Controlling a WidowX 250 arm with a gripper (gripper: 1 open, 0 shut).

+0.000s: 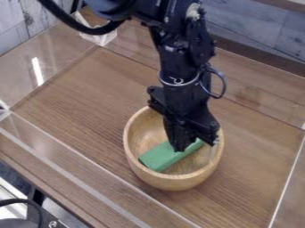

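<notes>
A black robot arm reaches down from the top of the view to a light wooden bowl (143, 167) on the wooden table. Its gripper (184, 141) is over the inside of the bowl, just above a green rectangular object (160, 158) that lies tilted along the bowl's floor. The gripper's fingers are dark and overlap, so whether they are open or shut is unclear, as is whether they touch the green object.
The bare tabletop (71, 107) is free to the left and right of the bowl. A pale wall with grey planks stands along the back. A dark cable lies at the lower left corner.
</notes>
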